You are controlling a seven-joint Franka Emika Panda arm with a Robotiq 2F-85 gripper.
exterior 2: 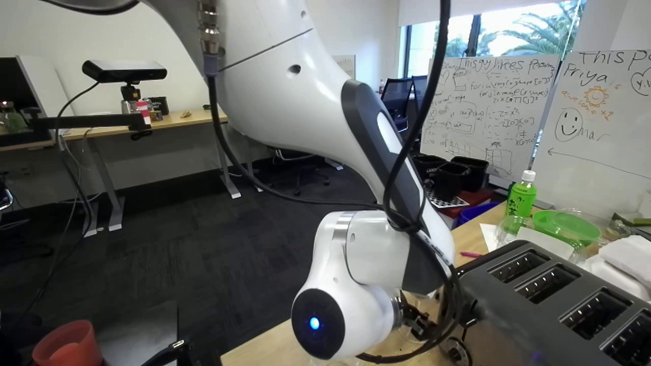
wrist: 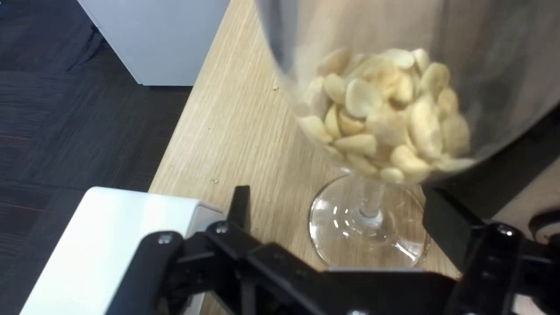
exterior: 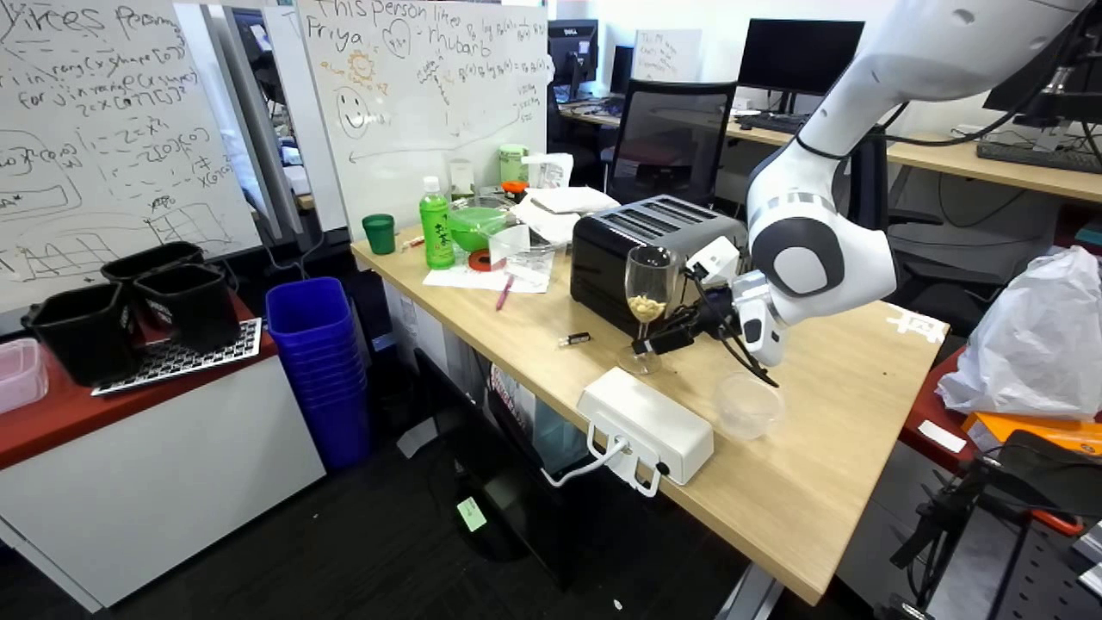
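Note:
A clear stemmed glass (exterior: 650, 286) stands upright on the table, its bowl partly filled with pale nuts (wrist: 388, 115). In the wrist view its stem (wrist: 372, 202) and round foot lie between the two fingers, and the bowl fills the upper part. My gripper is open, low around the stem, with a gap on the side of the left finger (wrist: 241, 207). The right finger (wrist: 446, 231) stands close to the foot's edge; whether it touches the glass I cannot tell. A clear plastic bowl (exterior: 750, 406) sits on the table to the right.
Just behind the glass stands a black and silver toaster (exterior: 661, 258). A white box (exterior: 646, 425) with a cable lies in front, at the table edge. A green bottle (exterior: 436, 224) and clutter occupy the far end; the table's right part is mostly clear.

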